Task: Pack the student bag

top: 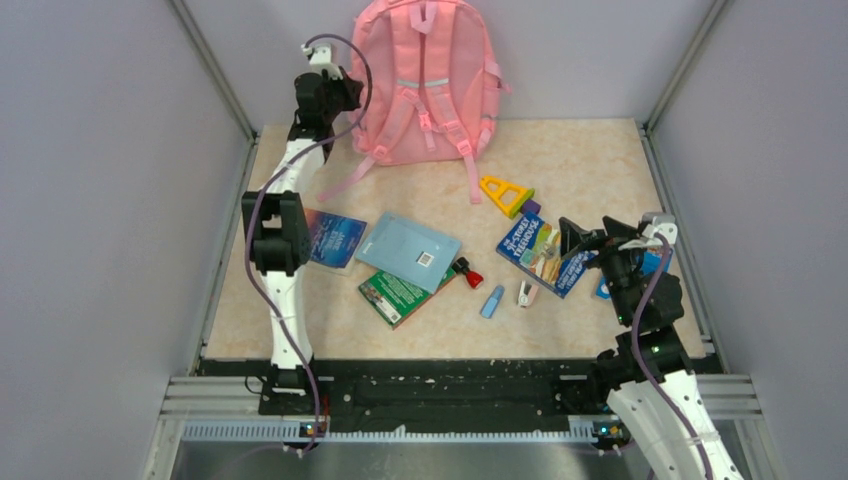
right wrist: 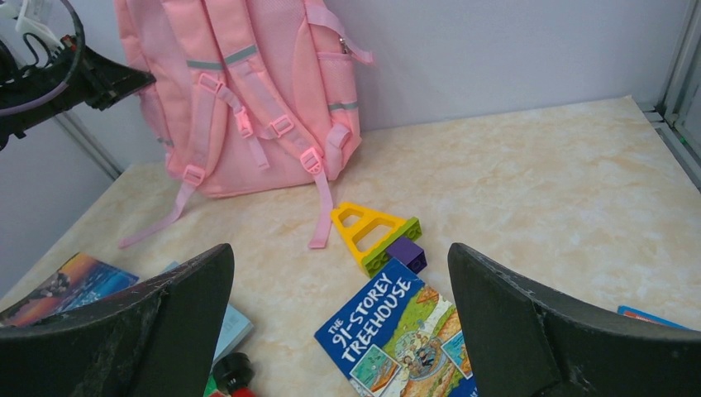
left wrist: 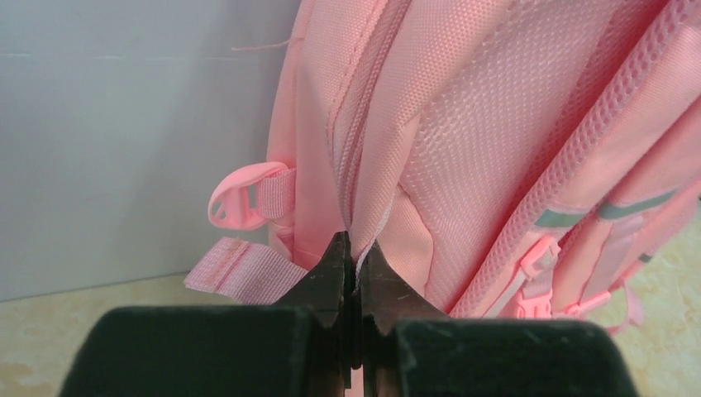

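A pink backpack (top: pixel 425 80) stands upright against the back wall, its shoulder straps facing the table. At its left side my left gripper is shut on a pinched fold of the bag's side fabric. The wrist view shows the cloth drawn together where the fingers close. Over the right of the table hangs my right gripper, open and with nothing between its fingers. Below and beyond it lies the Treehouse book (right wrist: pixel 405 331). A light blue folder (top: pixel 410 250) overlaps a green book (top: pixel 395 298), and a dark blue book (top: pixel 335 238) lies left of them.
A yellow triangular piece (top: pixel 506 195) and a purple block (top: pixel 530 207) touch near the Treehouse book. A red-black item (top: pixel 468 273), blue tube (top: pixel 492 301) and stapler-like object (top: pixel 527 293) lie near the front. The back right of the table is clear.
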